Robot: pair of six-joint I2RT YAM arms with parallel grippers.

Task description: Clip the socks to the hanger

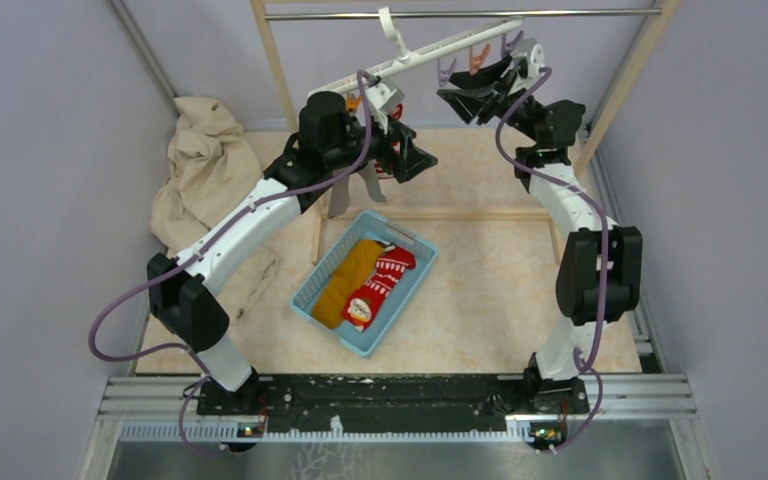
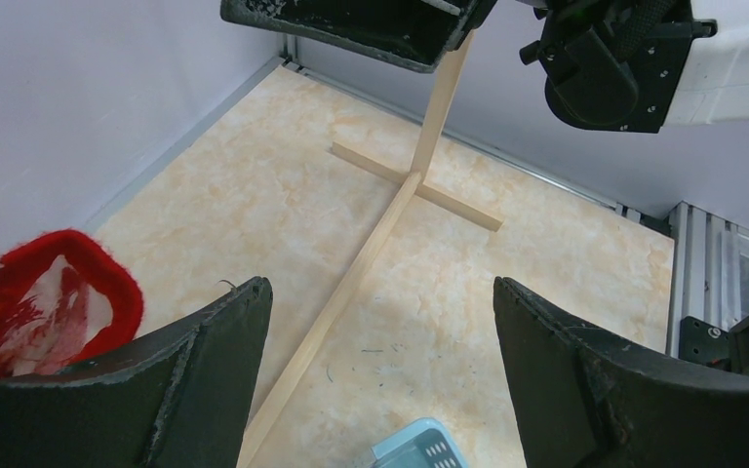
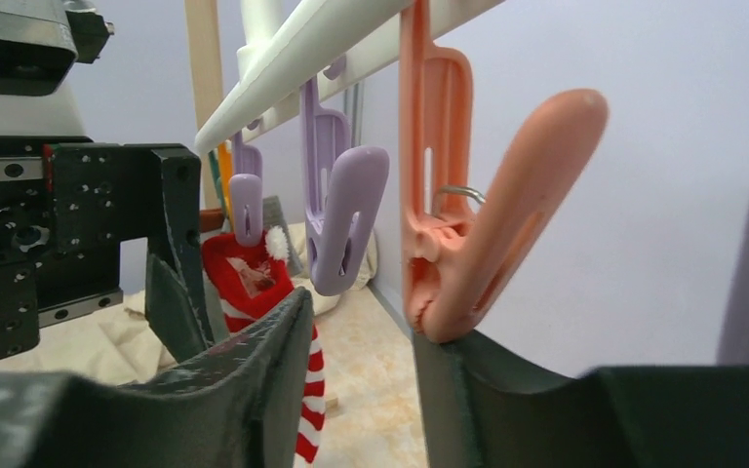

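A white hanger (image 1: 440, 48) with coloured clips hangs from the rail. My right gripper is at the orange clip (image 3: 488, 214), its fingers apart, one under the clip's lower end; lilac clips (image 3: 346, 219) are farther along. A red striped sock (image 3: 254, 283) and grey socks (image 1: 370, 180) hang at the left end, partly hidden by my arm. My left gripper is open and empty beside a red sock cuff (image 2: 78, 244), below the hanger. A mustard sock (image 1: 345, 280) and a red patterned sock (image 1: 380, 285) lie in the blue basket (image 1: 303, 305).
A beige cloth (image 1: 190, 180) is heaped at the left. The wooden stand (image 1: 625, 70) frames the back. The floor right of the basket is clear. Both arms are close together at hanger height.
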